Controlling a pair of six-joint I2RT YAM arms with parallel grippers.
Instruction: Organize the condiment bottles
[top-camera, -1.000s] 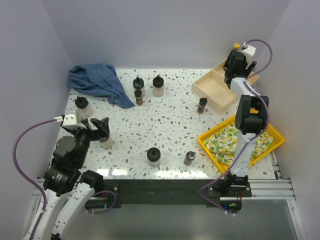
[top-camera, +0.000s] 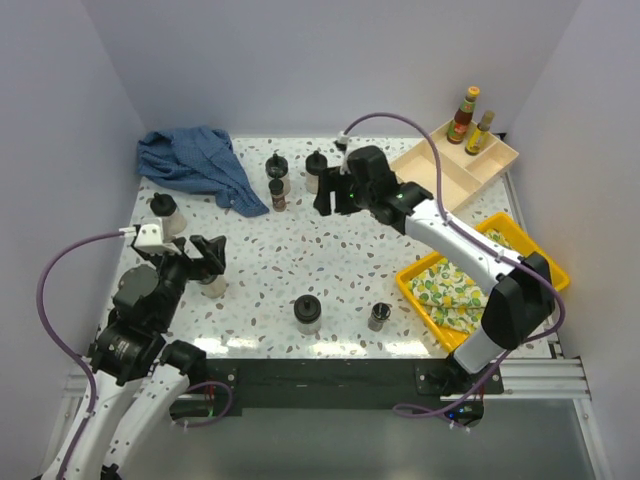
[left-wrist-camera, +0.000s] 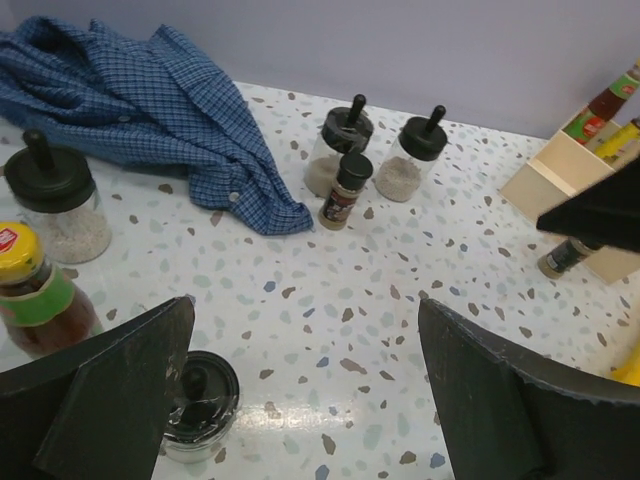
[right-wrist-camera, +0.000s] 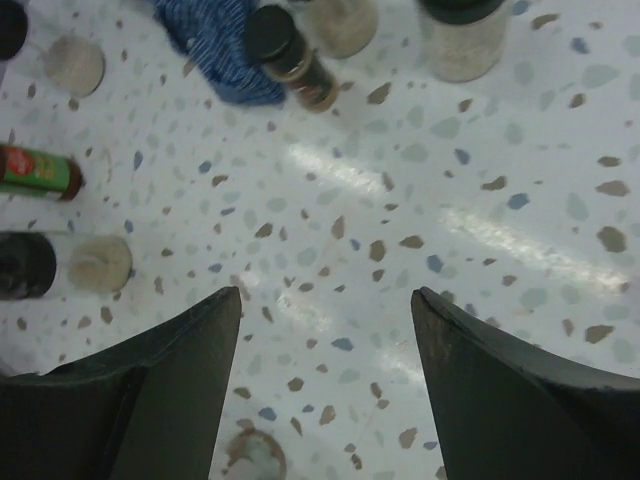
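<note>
In the top view, a red-labelled sauce bottle (top-camera: 463, 116) and a yellow-labelled bottle (top-camera: 480, 134) stand in the wooden box (top-camera: 450, 180). My right gripper (top-camera: 325, 191) hangs over the table's middle, its fingers apart and nothing between them. To the left, my left gripper (top-camera: 218, 254) is open near a dark-lidded jar (left-wrist-camera: 200, 405). A yellow-capped bottle (left-wrist-camera: 42, 295) stands left of that jar; my left arm mostly hides it from above. A small dark-capped bottle (top-camera: 277, 194) sits before two dark-lidded jars (top-camera: 278, 170) at the back.
A blue cloth (top-camera: 195, 165) lies back left, beside another jar (top-camera: 167, 212). In front are a jar (top-camera: 308, 313) and a dark-topped shaker (top-camera: 379, 316). The yellow tray (top-camera: 410, 285) holds patterned cloth. Another small bottle (left-wrist-camera: 567, 256) stands by the box, under my right arm.
My right gripper has come away from the box's far corner and swung left across the table. The two bottles stay in the box. The left arm has shifted slightly.
</note>
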